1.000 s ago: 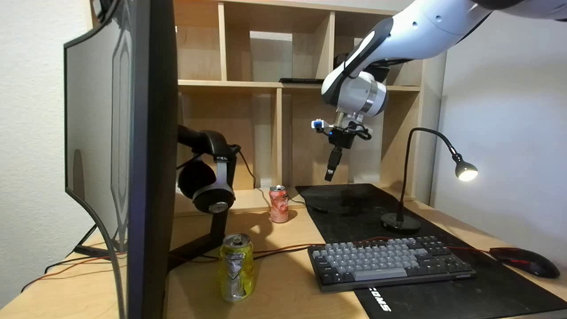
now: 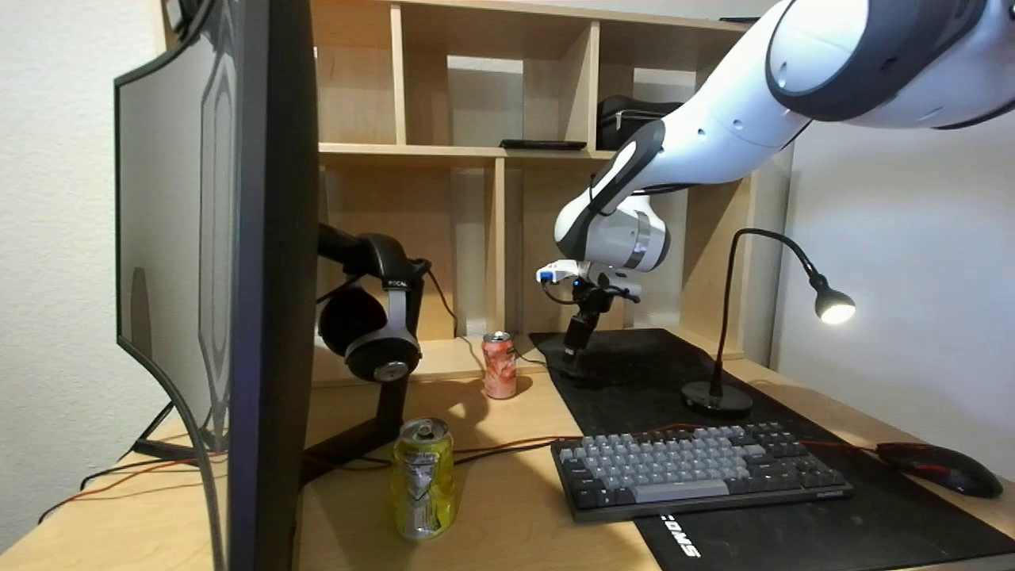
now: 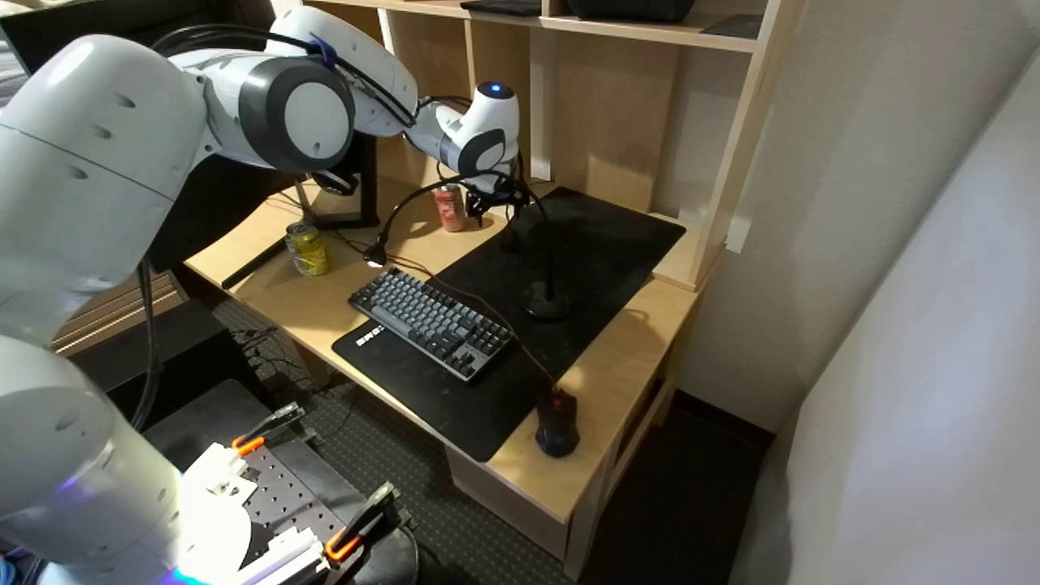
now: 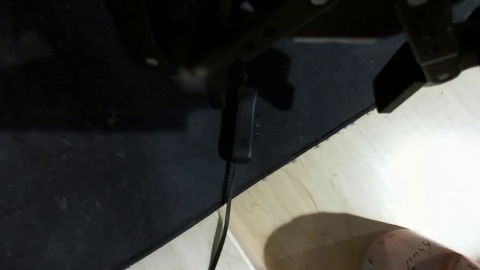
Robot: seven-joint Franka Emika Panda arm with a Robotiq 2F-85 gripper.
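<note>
My gripper (image 2: 572,355) is low over the far left part of the black desk mat (image 2: 609,400), pointing down. In the wrist view it is open, with one dark fingertip (image 4: 398,83) showing clearly at the right; the other side is lost in shadow. Below the fingers lies a small black oblong piece (image 4: 243,128) with a thin cable running from its end, close to the mat's edge. Nothing shows held. A pink can (image 2: 499,366) stands upright on the bare wood left of the gripper, and its side (image 4: 405,252) enters the wrist view at the lower right.
The yellow can (image 2: 423,480) stands nearer the monitor (image 2: 257,285). A headphone stand (image 2: 390,400) rises behind it. On the mat are a grey keyboard (image 2: 699,466) and a lit gooseneck lamp (image 2: 720,395); a mouse (image 2: 937,469) lies right. Shelves (image 2: 409,149) stand behind.
My gripper has come down and slightly left, from well above the mat to close over it beside the small black piece. The cans, keyboard and lamp have not moved.
</note>
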